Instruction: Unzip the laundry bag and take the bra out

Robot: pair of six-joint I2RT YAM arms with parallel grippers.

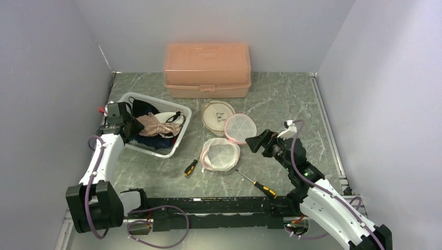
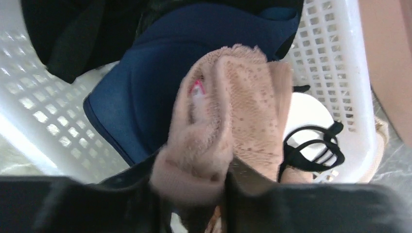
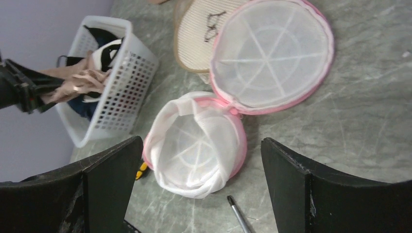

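Note:
A beige bra (image 1: 152, 125) hangs from my left gripper over other clothes in the white basket (image 1: 183, 136). My left gripper (image 1: 136, 126) is low over the basket's left side. In the left wrist view the bra (image 2: 252, 107) reaches down to my left gripper, its near end bunched at the fingertips. The fingers still press on it. The unzipped laundry bag (image 3: 194, 150), white mesh with pink edging, stands empty on the table, its round lid (image 3: 274, 53) folded out flat. My right gripper is open above the table, with nothing between its fingers.
A navy garment (image 2: 160, 73) and black and white pieces share the basket. A round cream mesh bag (image 1: 217, 115) lies beside the lid. Two screwdrivers (image 1: 191, 167) (image 1: 265, 189) are near the front. At the back stands a pink box (image 1: 207, 67). Table at right is clear.

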